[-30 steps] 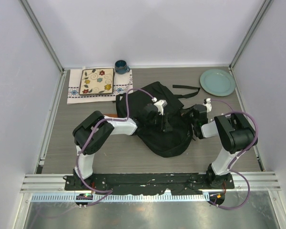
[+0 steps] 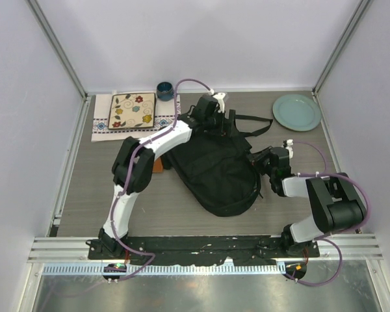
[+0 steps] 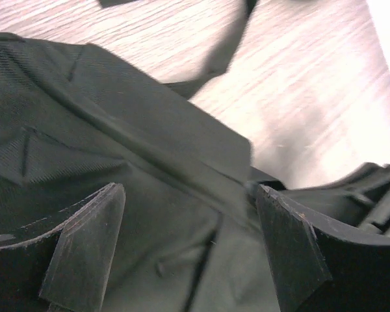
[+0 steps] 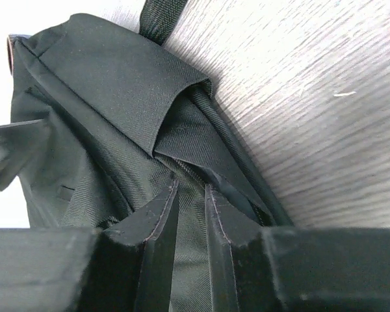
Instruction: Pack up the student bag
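The black bag (image 2: 214, 172) lies flat and rumpled in the middle of the table, its strap (image 2: 253, 119) reaching out at the upper right. Over its far end my left gripper stands open, fingers wide apart, with only fabric showing below the gap. At the bag's right edge is my right gripper. A narrow gap remains between its fingers, and dark cloth with a zip line shows through it. In the right wrist view a folded flap of the bag (image 4: 127, 71) lies ahead of the fingertips. Whether the tips touch the cloth is unclear.
At the back left a flower-patterned board (image 2: 132, 110) rests on a white patterned cloth (image 2: 103, 133), beside a blue mug (image 2: 166, 91). A green plate (image 2: 296, 112) sits at the back right. Partly hidden by the left arm is an orange-brown item (image 2: 158, 166). Front left is clear.
My left gripper has moved from over the bag's middle to its far end. The right gripper has shifted slightly toward the front and is still at the bag's right edge.
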